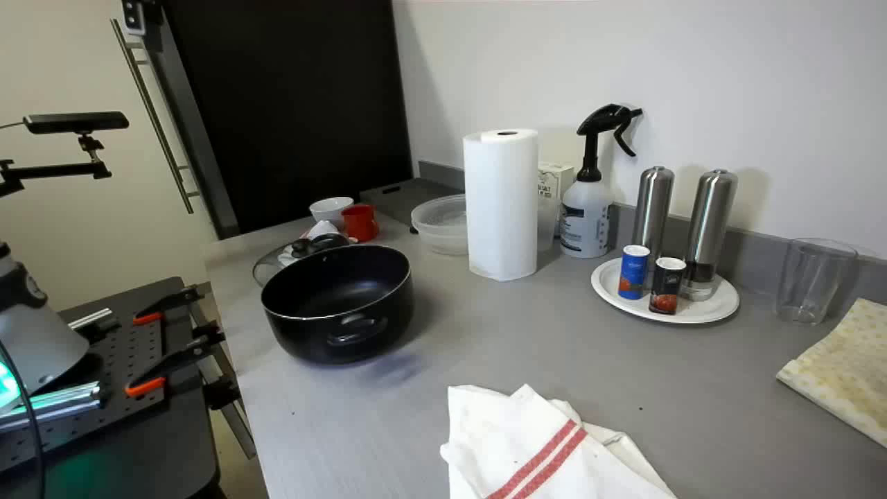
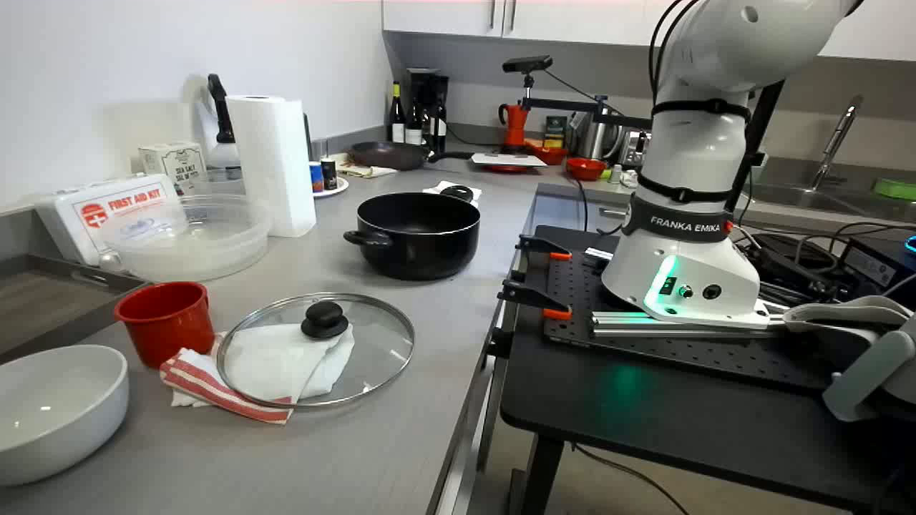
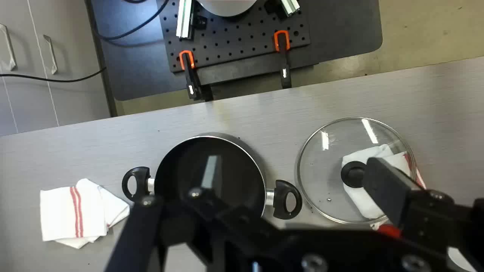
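Observation:
My gripper stands open above the counter in the wrist view, with nothing held between its widely spread fingers. The left finger overlaps the black pot (image 2: 418, 249); the right one overlaps the glass lid (image 3: 326, 167) close to its black knob (image 2: 324, 319). The gripper is high above the counter, and neither exterior view shows it. The pot is uncovered and looks empty. Beside it, the lid lies knob up, partly over a folded white cloth (image 2: 197, 378) with red stripes. A second striped cloth (image 3: 63, 213) lies on the pot's other side.
A red mug (image 2: 167, 322) and a white bowl (image 2: 60, 412) stand near the lid. Along the wall are a paper towel roll (image 1: 503, 204), a spray bottle (image 1: 586, 216) and a plate (image 1: 707, 312) with shakers. The counter between pot and plate is clear.

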